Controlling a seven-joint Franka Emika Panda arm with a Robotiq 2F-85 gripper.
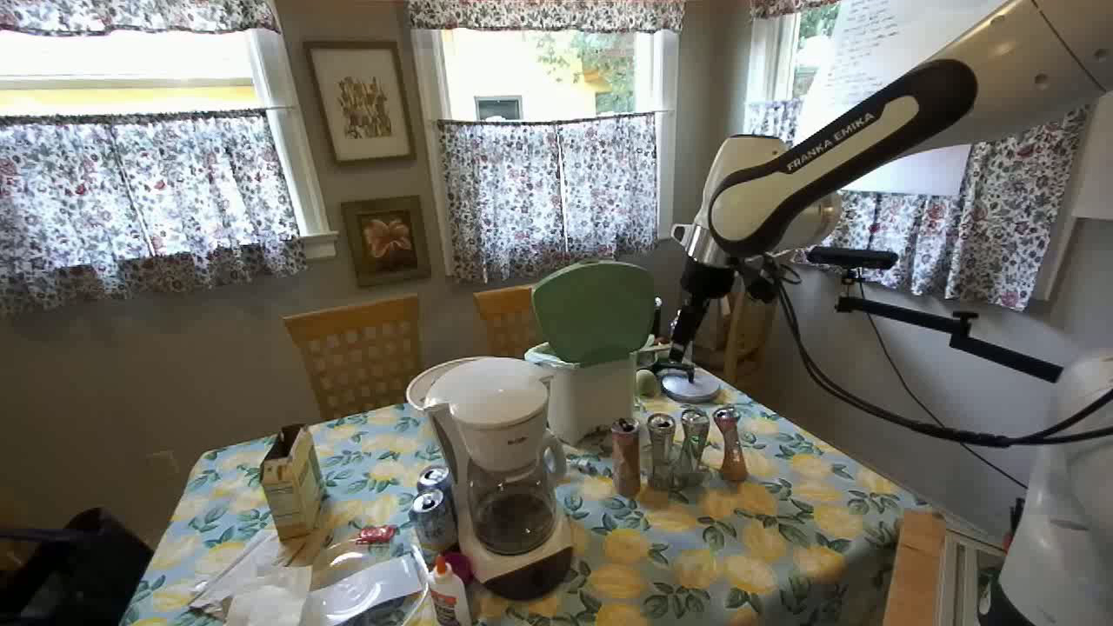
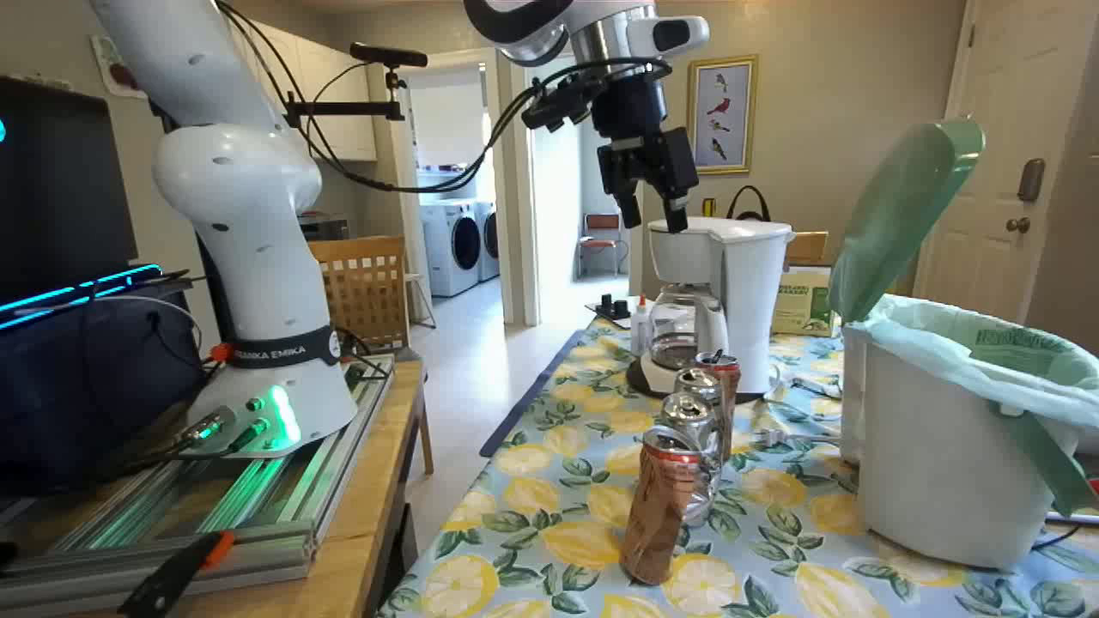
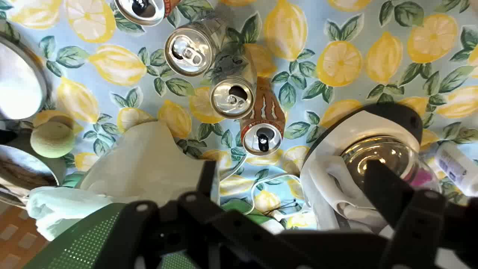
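My gripper (image 2: 652,215) hangs high above the table in exterior view 2, fingers apart. In the wrist view the gripper has a wide gap between its fingers and holds nothing. Several open-topped drink cans stand in a row on the tablecloth: a rust-coloured can (image 1: 626,459), a silver can (image 1: 660,450), another silver can (image 1: 693,449) and a second rust-coloured can (image 1: 731,449). Behind the row stands a white bin (image 2: 938,463) with a green lid (image 1: 595,311) raised and a pale green liner (image 2: 989,345) over its rim.
A white coffee maker (image 1: 501,417) with a glass carafe (image 1: 511,513) stands beside the cans. Two more cans (image 1: 430,518), a glue bottle (image 1: 449,595) and a carton (image 1: 292,485) are to its left. The tablecloth's front right area (image 1: 720,563) is free.
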